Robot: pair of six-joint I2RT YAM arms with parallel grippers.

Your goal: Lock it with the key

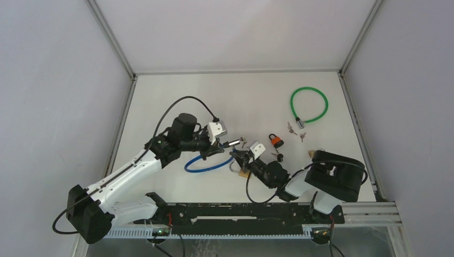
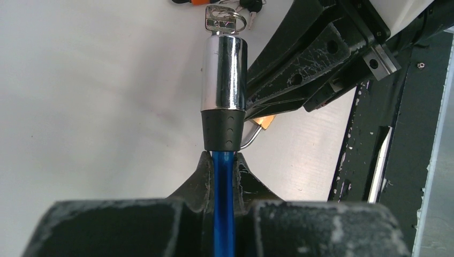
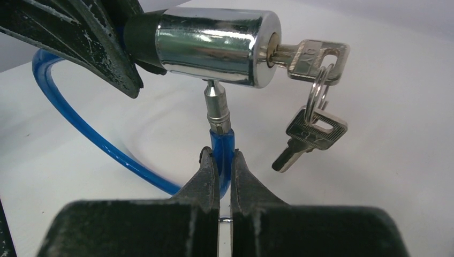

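Observation:
A chrome lock cylinder (image 3: 214, 45) on a blue cable (image 2: 223, 203) has a key (image 3: 316, 60) in its end face; a second key (image 3: 317, 130) dangles from the ring. My left gripper is shut on the cable just behind the cylinder's black collar (image 2: 222, 130). Right beside it, my right gripper is shut around the cable's other end, below its metal pin (image 3: 217, 107). The pin points up at the cylinder's underside and its tip meets the lower edge; how deep it sits cannot be told.
A brass padlock (image 1: 244, 173) lies under the right gripper. To the right are an orange padlock (image 1: 276, 141), black-headed keys (image 1: 279, 157), loose keys (image 1: 291, 128) and a green cable lock (image 1: 325, 101). The table's back left is clear.

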